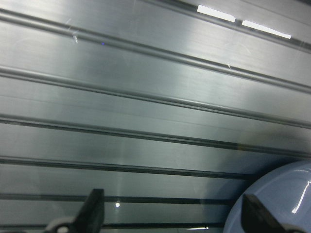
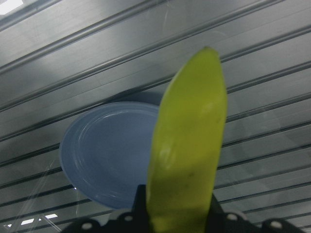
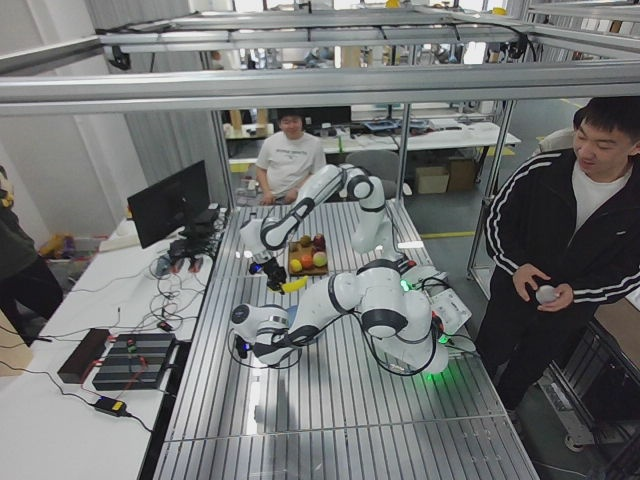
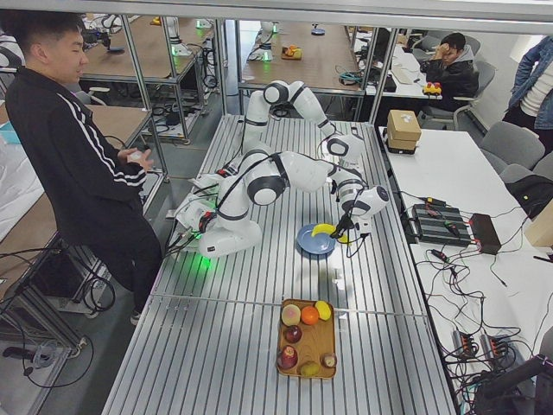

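A yellow banana (image 2: 187, 136) is held in my right gripper, which is shut on it above a blue plate (image 2: 104, 150). In the camera right view the banana (image 4: 324, 228) hangs over the plate (image 4: 315, 245). My left gripper stands open over the slatted table, its fingers wide apart and nothing between them; the plate (image 1: 277, 199) lies at the lower right of its wrist view.
A wooden tray (image 4: 307, 354) of several fruits sits on the slatted table (image 4: 199, 354), apart from the plate. A man in black stands beside the table. Cables and devices crowd the white side desk.
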